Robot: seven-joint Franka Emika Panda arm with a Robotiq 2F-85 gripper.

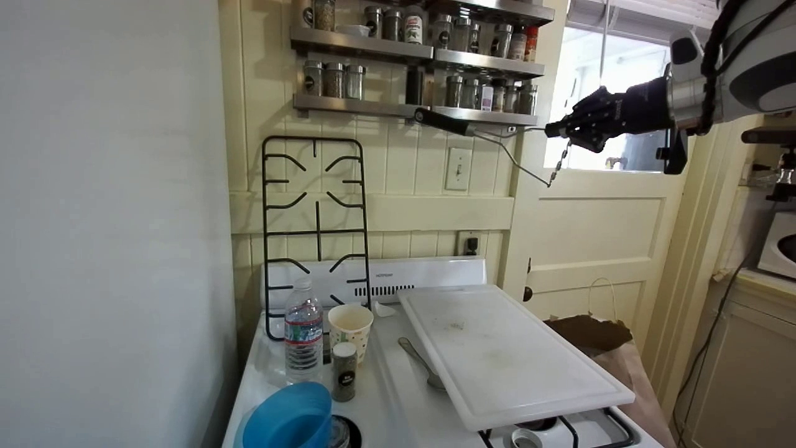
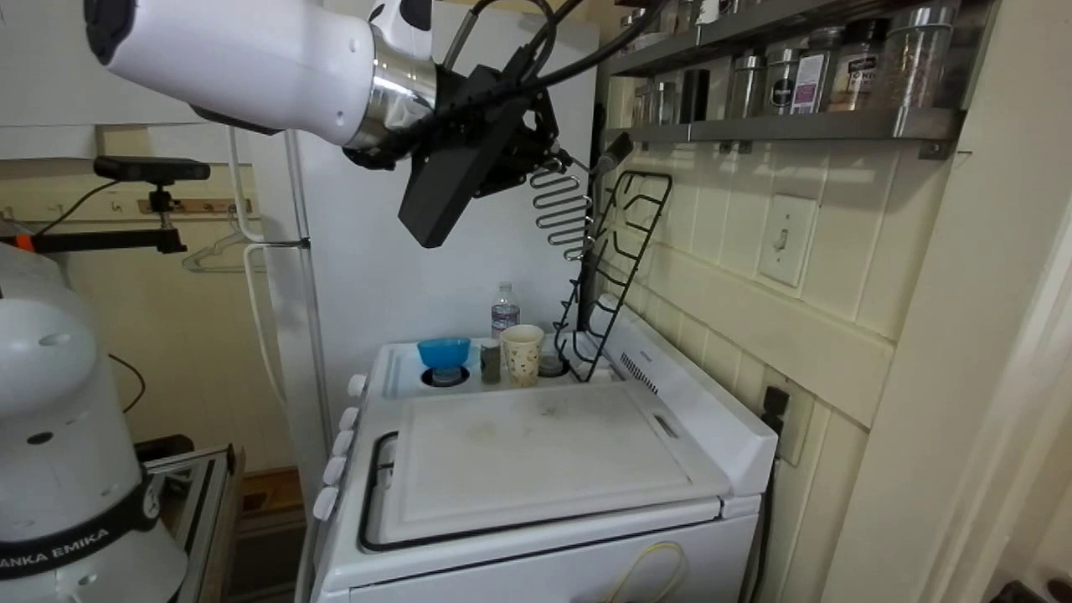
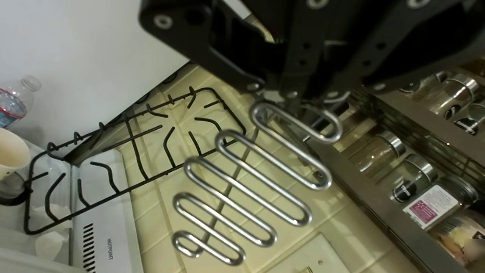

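Observation:
A wire potato masher with a black handle [image 1: 445, 122] hangs in the air in front of the spice shelves, its zigzag wire head [image 3: 241, 195] filling the middle of the wrist view. My gripper [image 1: 553, 130] is shut on the masher at its wire end, so the handle sticks out towards the wall. In the second exterior view the gripper [image 2: 559, 161] is high above the stove, with the wire head dangling below it. The exact contact between fingers and wire is dark and partly hidden in the wrist view.
Spice shelves [image 1: 365, 108] line the wall close to the handle. Below, a white cutting board [image 1: 515, 358] covers part of the stove. A black grate [image 1: 265, 224] leans upright; a water bottle [image 1: 303, 336], paper cup [image 1: 351, 325], spice jar [image 1: 344, 372] and blue bowl [image 1: 289, 418] crowd the left.

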